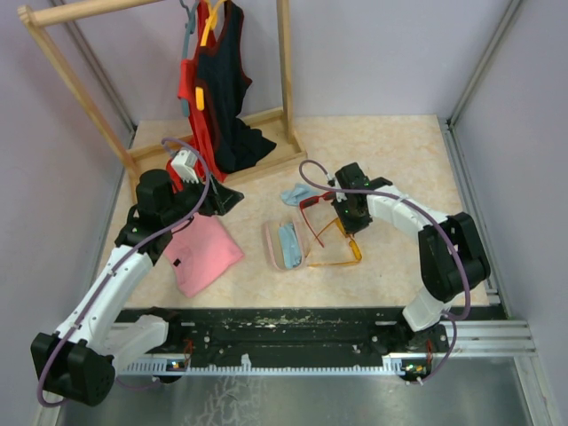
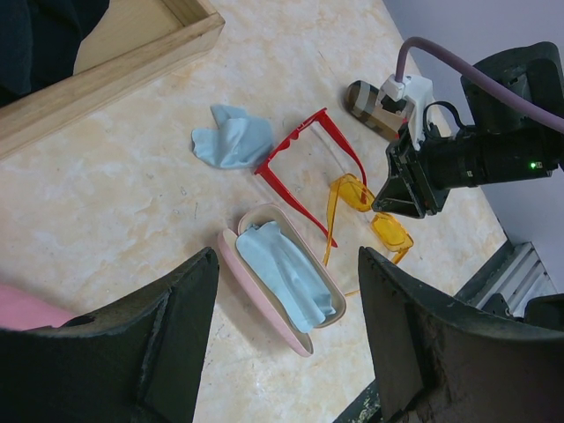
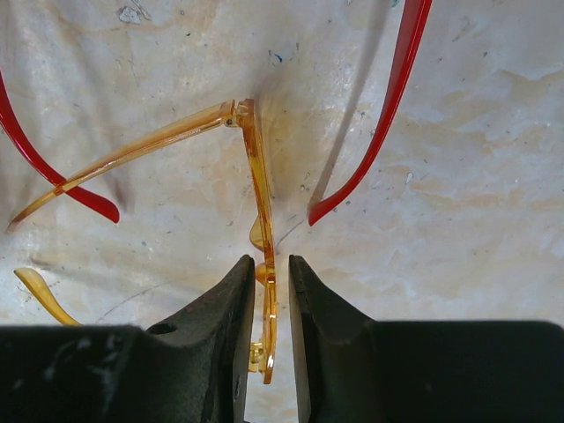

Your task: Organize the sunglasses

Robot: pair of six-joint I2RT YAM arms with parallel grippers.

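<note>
Yellow sunglasses (image 3: 256, 167) with unfolded arms lie on the table, and my right gripper is over them. Its fingers stand part open on either side of the frame near the bridge, with a visible gap to the right finger. Red sunglasses (image 2: 300, 132), arms also unfolded, lie close by; one yellow arm crosses a red arm. The open pink case (image 2: 256, 295) sits to their left with a light blue cloth (image 2: 282, 273) inside. My left gripper is open and empty, held well above the table.
Another blue cloth (image 2: 234, 139) lies beyond the case. A dark brown cylindrical case (image 2: 363, 99) is partly behind the right arm. Folded pink fabric (image 1: 202, 253) and a wooden clothes rack (image 1: 286, 80) take up the left and back. The table's right side is clear.
</note>
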